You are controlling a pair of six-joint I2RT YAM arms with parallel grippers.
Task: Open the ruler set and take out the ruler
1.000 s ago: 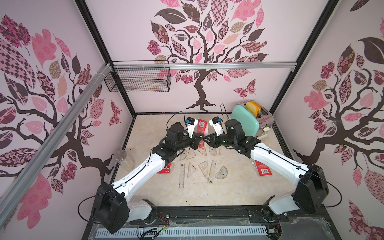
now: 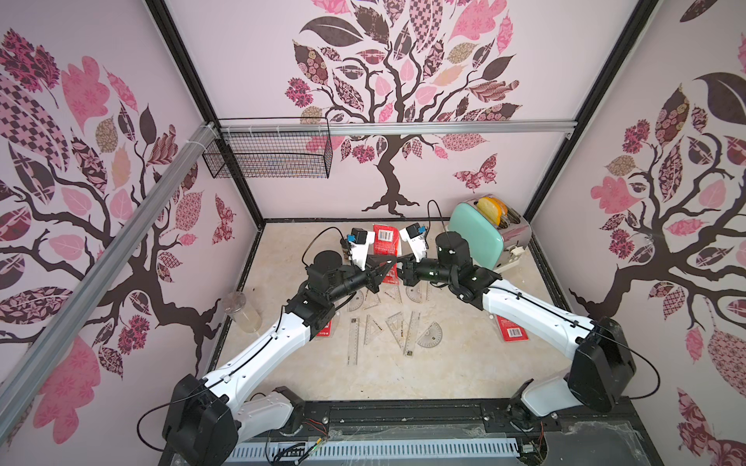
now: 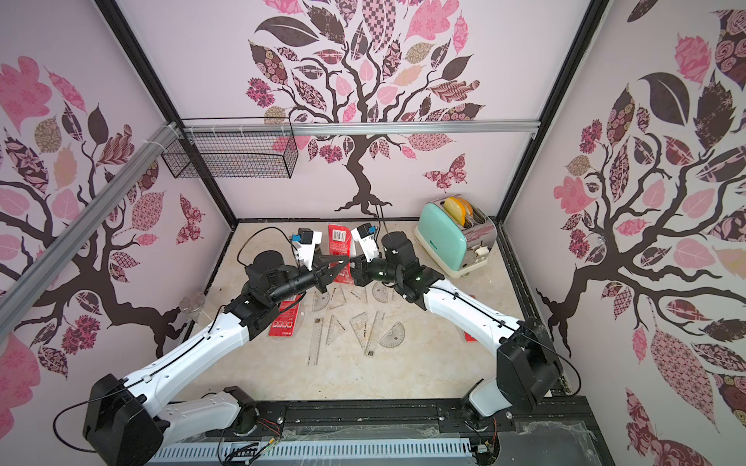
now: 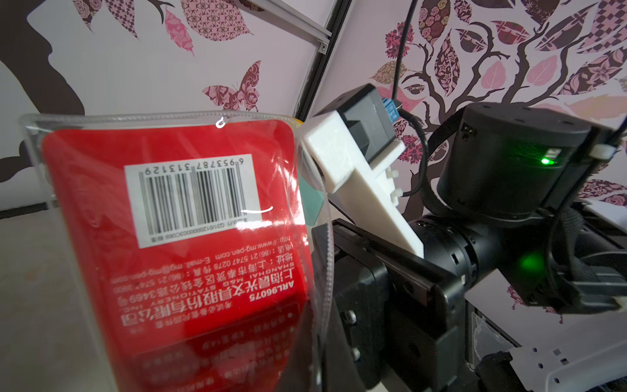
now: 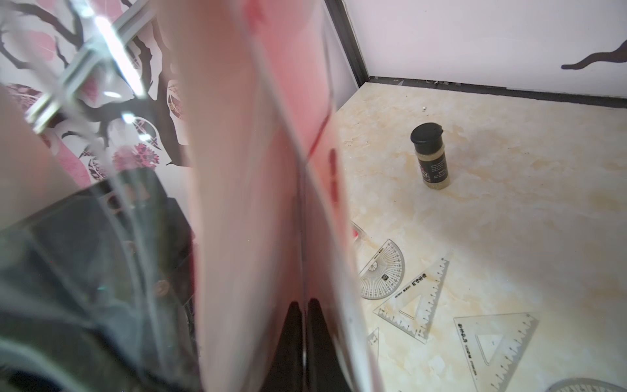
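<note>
A red ruler set in a clear plastic pouch (image 4: 189, 222) hangs upright between my two grippers, its barcode side facing the left wrist camera. My left gripper is shut on the pouch's ridged clear edge. From the other side, my right gripper is shut on the thin pouch plastic, which spreads blurred up the right wrist view. The two grippers nearly meet at the pouch edge in both top views. Whether the pouch's mouth is open there, I cannot tell.
Clear rulers, set squares (image 5: 414, 297) and protractors (image 2: 430, 335) lie loose across the table's middle. Other red packs (image 3: 284, 318) lie to the sides. A black-capped bottle (image 5: 431, 156) stands on the table. At the back right is a mint toaster (image 3: 443, 233).
My left gripper has shifted left and its arm has swung outward. The red pouch has moved slightly left and up in the view. The right arm has barely moved.
</note>
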